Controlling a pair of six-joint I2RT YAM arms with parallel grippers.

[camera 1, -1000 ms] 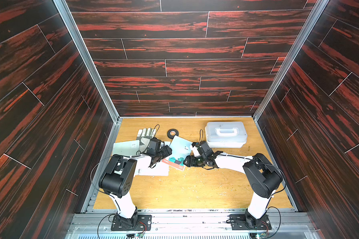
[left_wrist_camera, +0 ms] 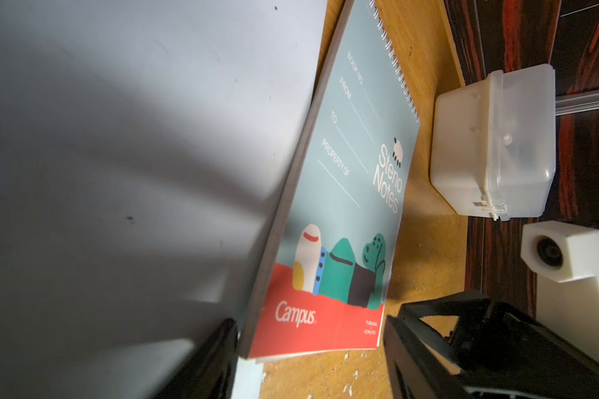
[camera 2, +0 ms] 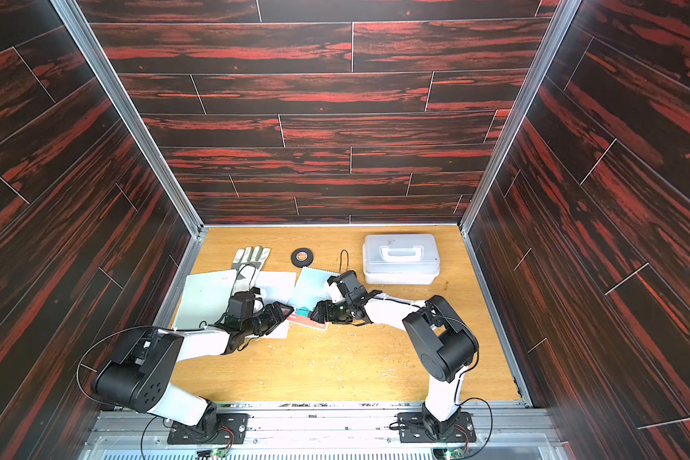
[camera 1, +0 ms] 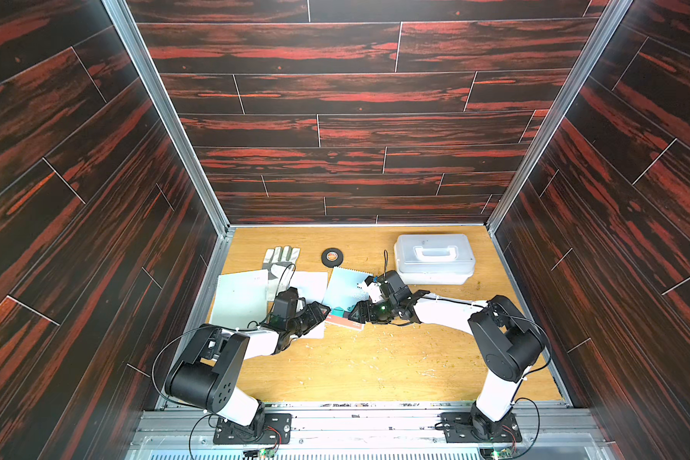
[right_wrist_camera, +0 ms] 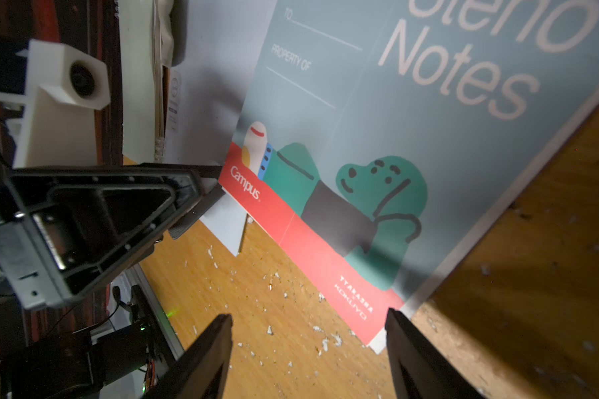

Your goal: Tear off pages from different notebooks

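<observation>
A spiral steno notebook (left_wrist_camera: 339, 173) lies closed on the table, grey-blue with a red band along its front edge. My left gripper (camera 1: 326, 312) is low at its front left corner. In the left wrist view its fingers (left_wrist_camera: 213, 362) stand apart on either side of that front end. My right gripper (camera 1: 352, 313) is at the front right corner, open too, and the right wrist view puts one of its fingers (right_wrist_camera: 406, 342) close to that corner. Whether either finger touches the notebook I cannot tell. White paper (left_wrist_camera: 133, 166) lies left of the notebook, and a pale green notebook (camera 1: 239, 297) is farther left.
At the back right stands a clear lidded box (camera 1: 434, 260). A black tape roll (camera 1: 332, 257) and a grey-white glove (camera 1: 280, 260) lie at the back. The front of the table is free apart from small white scraps.
My left gripper has come toward the table's front. The steno notebook has turned, its front end shifting right. The right gripper has moved only slightly.
</observation>
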